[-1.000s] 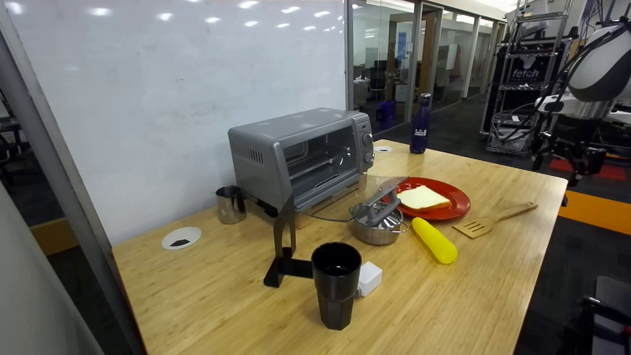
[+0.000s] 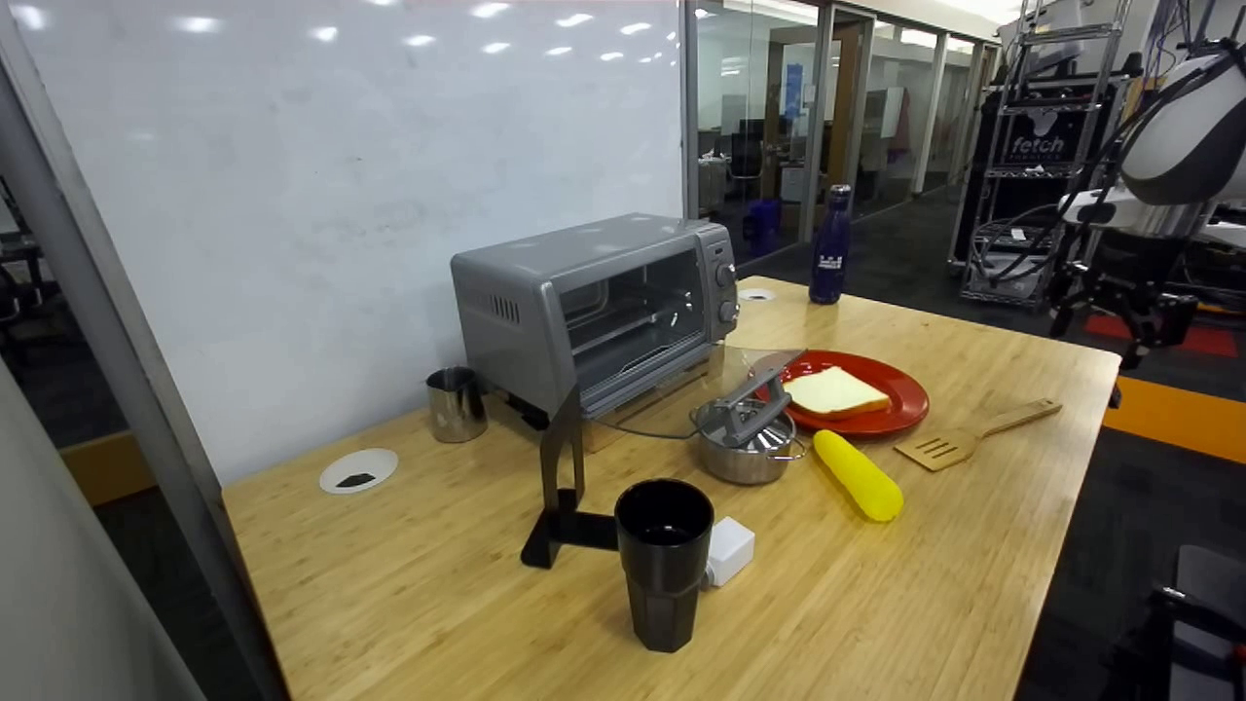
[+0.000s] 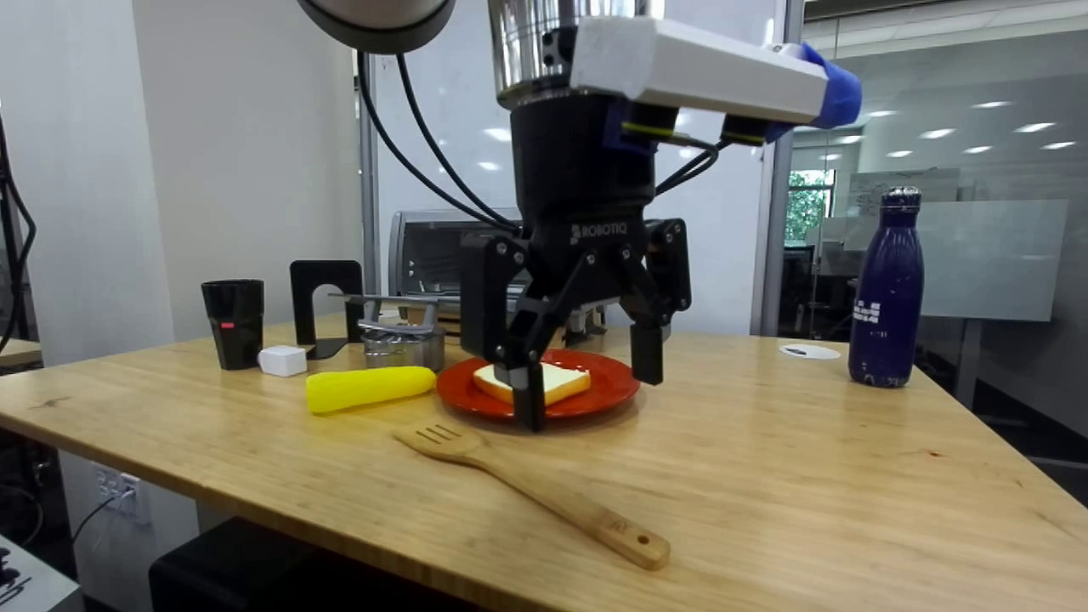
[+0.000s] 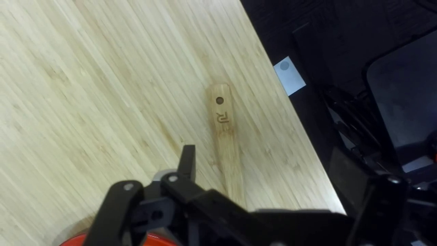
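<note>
My gripper (image 3: 588, 386) hangs above the table with its fingers spread wide, and nothing shows between them. In the wrist view, the handle of a wooden slotted spatula (image 4: 224, 131) runs down the picture beneath the gripper, which hides its lower part. The whole spatula (image 2: 978, 433) lies flat at the table's right side, handle toward the arm. Beside it a slice of bread (image 2: 835, 392) rests on a red plate (image 2: 908, 404). A grey toaster oven (image 2: 607, 251) stands against the whiteboard, its glass door lowered.
Close to the plate are a yellow object (image 2: 860, 475) and a steel pot (image 2: 744, 458). A black cup (image 2: 663, 561), white block (image 2: 731, 550), black stand (image 2: 563, 467) and metal pitcher (image 2: 456, 405) lie farther off. One blue bottle (image 3: 885, 296) stands near the far edge.
</note>
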